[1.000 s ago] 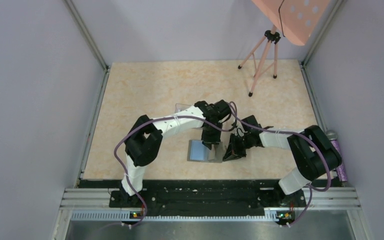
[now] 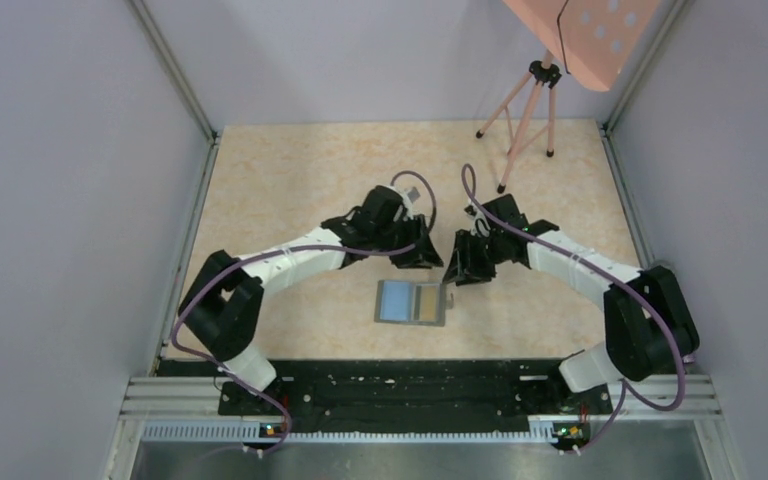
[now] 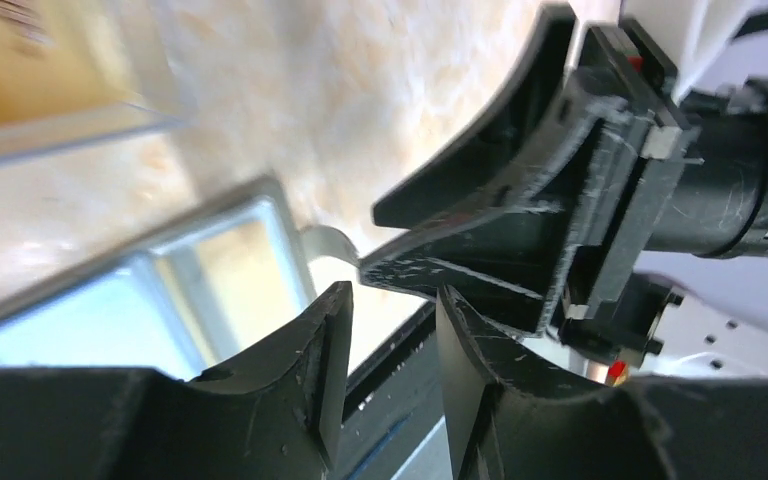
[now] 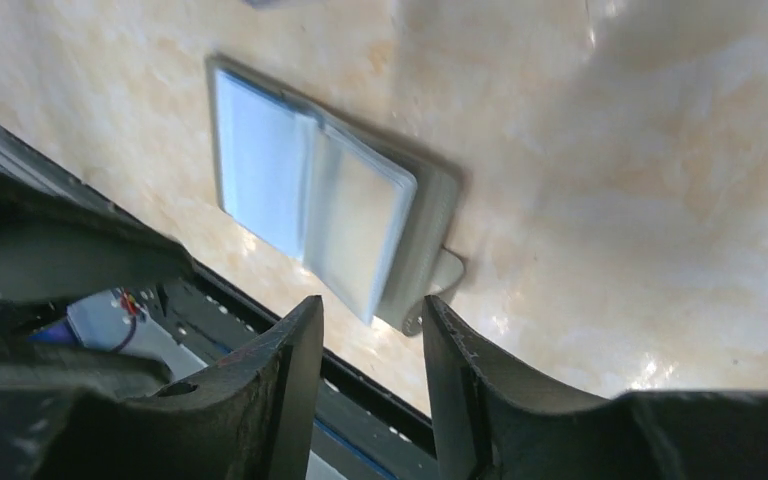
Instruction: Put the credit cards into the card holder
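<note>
The card holder (image 2: 411, 321) lies flat near the table's front, grey-edged, with a pale blue left half and a yellowish right half. In the right wrist view, a small tab (image 4: 447, 271) sticks out of the holder (image 4: 428, 225) on its right side. Just behind the holder hovers my left gripper (image 2: 417, 264), open and empty; in its own view the gripper shows a gap between the fingertips. My right gripper (image 2: 468, 280) is near the holder's back right corner. Nothing shows between its parted fingers. Whether cards sit inside the holder's halves is hard to tell.
A clear-walled tray (image 3: 110, 125) with a golden card (image 3: 30, 65) inside appears in the left wrist view, behind the holder; from above the left arm mostly covers it. Both grippers are close together. The table's back left is clear; a pink tripod stands at the back right.
My left gripper has moved back off the holder's right half, uncovering its yellowish surface. The right gripper has drawn backward from the holder's right edge.
</note>
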